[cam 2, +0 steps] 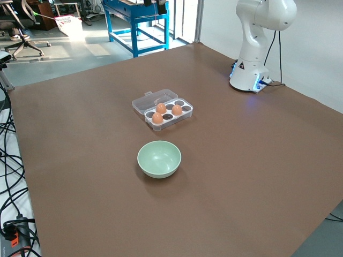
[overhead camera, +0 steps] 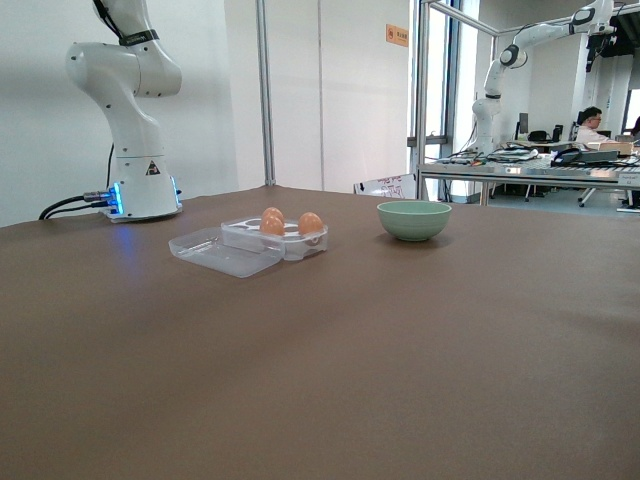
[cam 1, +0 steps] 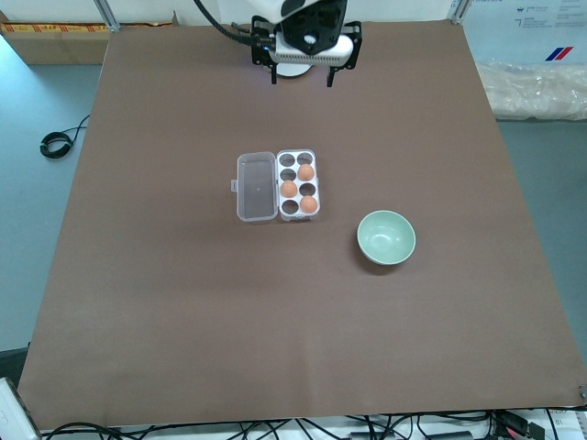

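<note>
A clear plastic egg carton [cam 1: 298, 183] lies open on the brown table, its lid [cam 1: 257, 186] folded out to the left in the left view. Several brown eggs [cam 1: 308, 203] sit in its cups, with other cups empty. A pale green bowl [cam 1: 386, 236] stands to the right of the carton, apparently empty; in the right view the bowl [cam 2: 159, 159] is nearer the camera. My gripper [cam 1: 301, 75] hangs high at the table's far edge, fingers spread open with nothing visible between them, well away from carton and bowl.
The brown table [cam 1: 183, 321] is otherwise clear, with wide free room around both objects. The arm's white base [overhead camera: 145, 205] stands at one edge. Cables [cam 2: 10, 176] and electronics run along the opposite edge, off the tabletop.
</note>
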